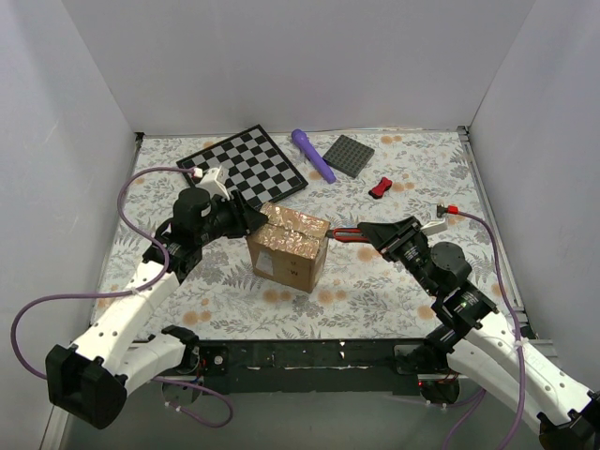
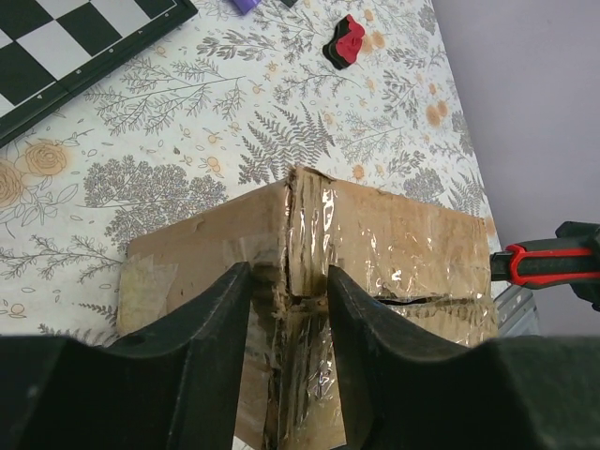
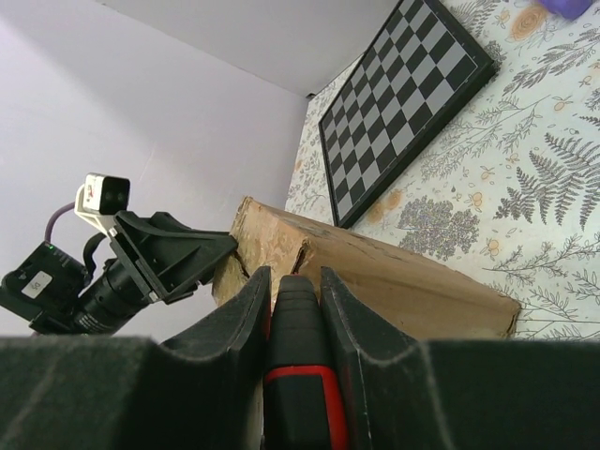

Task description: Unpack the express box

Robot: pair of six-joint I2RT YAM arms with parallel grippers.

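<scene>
A brown cardboard box point(image 1: 286, 261), its top taped, stands upright mid-table. My left gripper is part open at its left end, with one fingertip either side of a taped corner edge of the box point(image 2: 281, 230); whether both touch is unclear. A red and black tool point(image 1: 347, 235), perhaps a cutter, is clamped in my right gripper point(image 1: 366, 233). Its tip reaches the right end of the box top. In the left wrist view a slit runs across the tape near that tool point(image 2: 544, 262). The tool's blade is hidden.
A checkered board point(image 1: 246, 169) lies behind the box, at the back left. Farther right are a purple microphone-like object point(image 1: 313, 156), a dark grey pad point(image 1: 348, 156) and a small red-black item point(image 1: 381, 187). The front and right of the table are clear.
</scene>
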